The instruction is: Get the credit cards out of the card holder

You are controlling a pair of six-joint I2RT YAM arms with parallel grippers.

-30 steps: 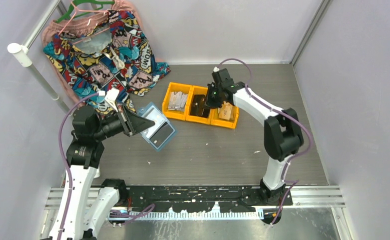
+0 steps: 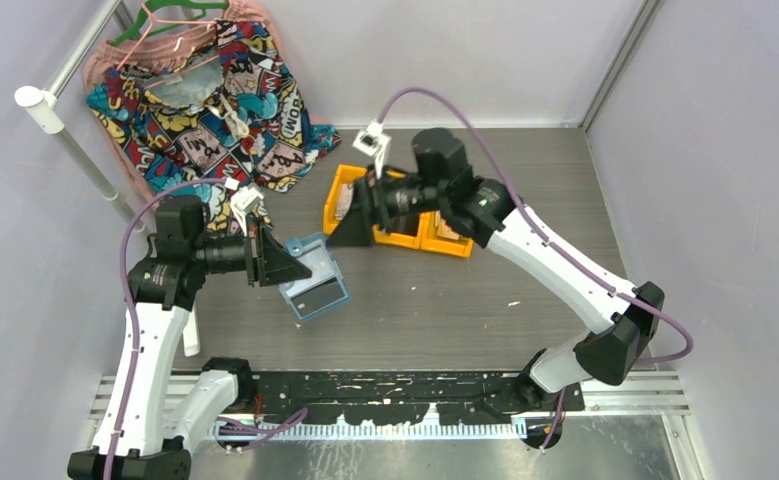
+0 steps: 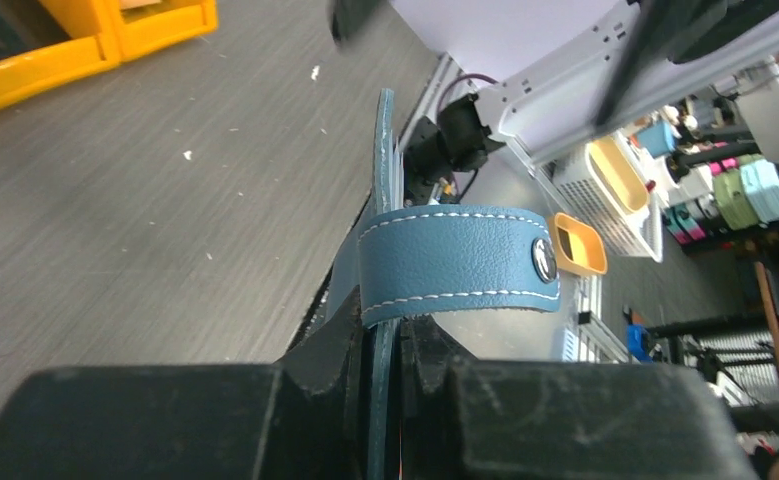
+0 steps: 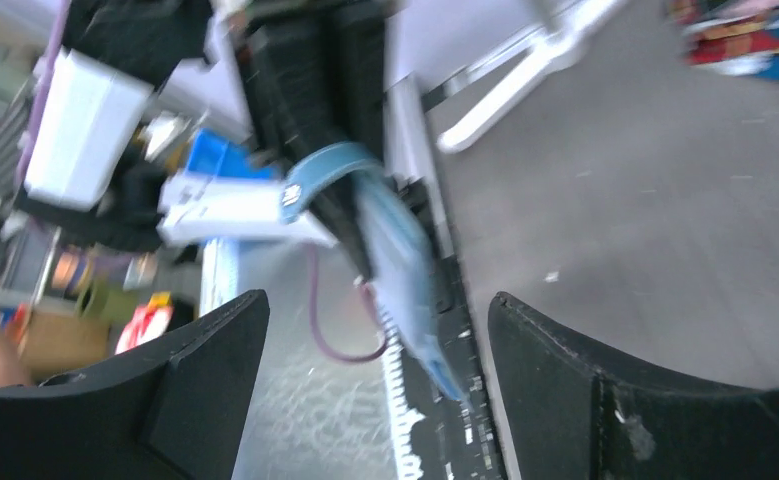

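My left gripper is shut on the blue card holder [image 3: 455, 255], which it keeps raised above the table. A snap strap [image 3: 510, 255] with white stitching sticks out to one side of the holder. From above, the holder [image 2: 315, 283] shows a clear window and a dark panel. To its upper right, apart from it, is my right gripper [image 2: 350, 232]. In the right wrist view this right gripper is open with nothing between its fingers, and the blurred holder [image 4: 405, 265] appears beyond them. Single cards inside cannot be made out.
Orange bins [image 2: 445, 245] stand at the back of the table, partly covered by my right arm. Patterned clothing [image 2: 235, 110] hangs from a rack [image 2: 85, 150] at the back left. The table's front right [image 2: 445, 320] is clear apart from small scraps.
My right gripper has swung left and up from the bins to near the card holder. The left gripper still grips the holder, having shifted only slightly.
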